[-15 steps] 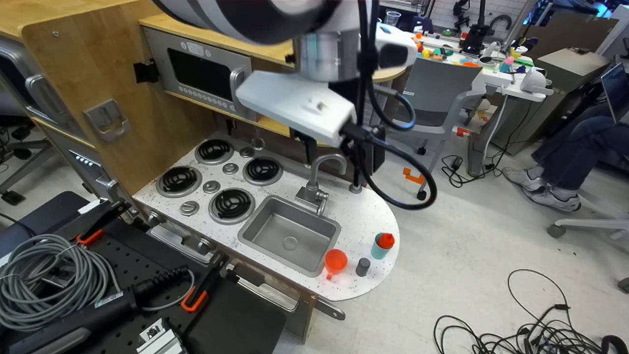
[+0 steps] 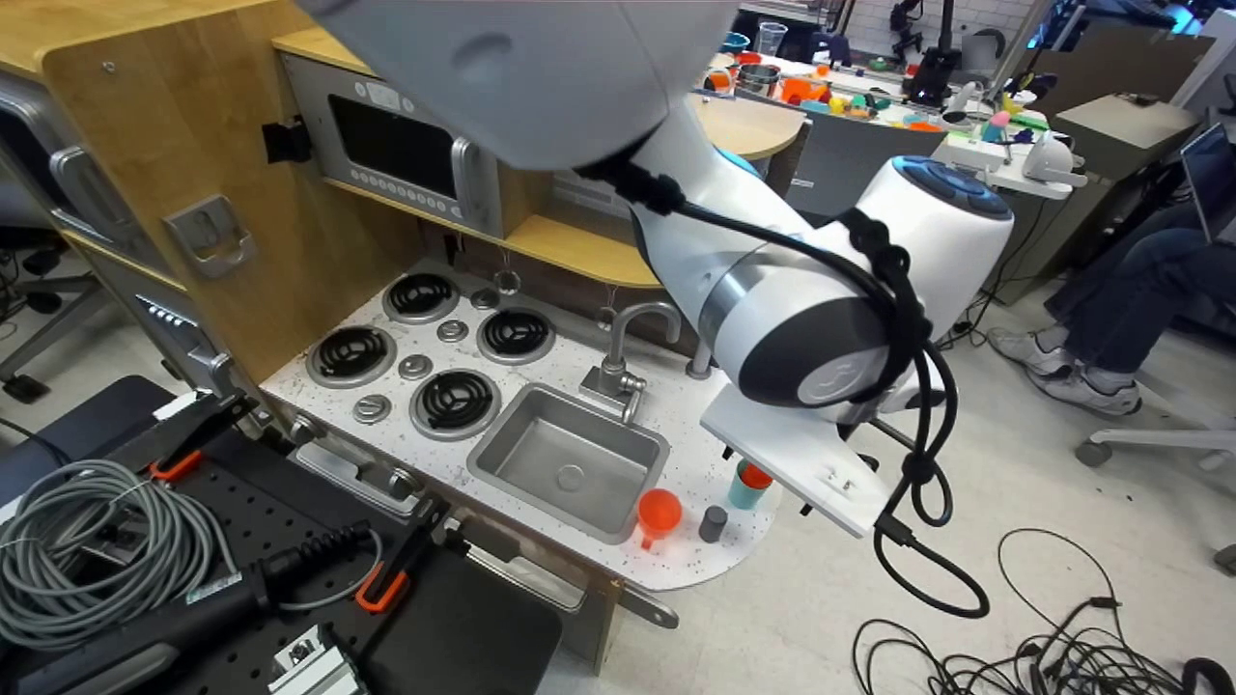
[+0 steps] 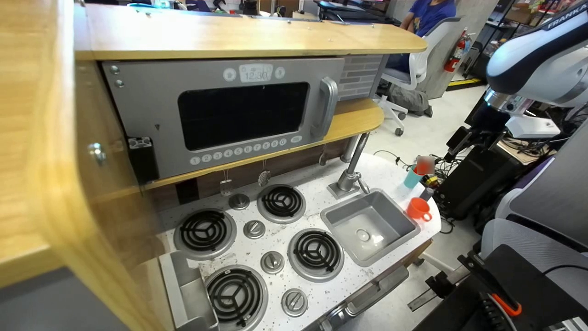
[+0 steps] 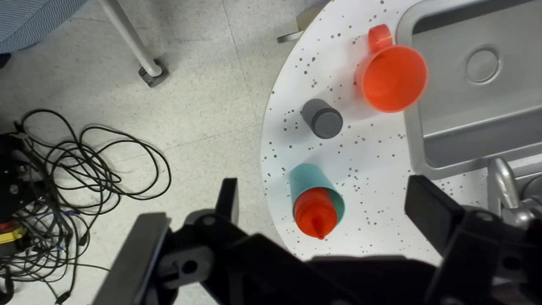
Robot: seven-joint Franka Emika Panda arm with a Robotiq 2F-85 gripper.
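My gripper is open, its two fingers wide apart and nothing held between them. Below it in the wrist view, a teal cup (image 4: 311, 178) stands on the counter with a red, pointed-tip object (image 4: 316, 211) inside. A dark grey cylinder (image 4: 322, 119) stands beside the cup. Close to the sink's rim is an orange mug (image 4: 394, 79) with its handle turned away from the gripper. In exterior view 2 the gripper (image 3: 453, 148) hangs in the air, higher than the teal cup (image 3: 412, 178) and off to its right.
The grey sink (image 2: 570, 461) and its faucet (image 2: 626, 347) adjoin these things. Several stove burners (image 3: 315, 251) lie farther along the counter, under a shelf and microwave (image 3: 242, 110). The counter's rounded end (image 4: 277, 152) drops off to open floor.
My arm has swung to the right in exterior view 1, from above the faucet to above the counter's rounded end. The cup, cylinder and mug have stayed in place.
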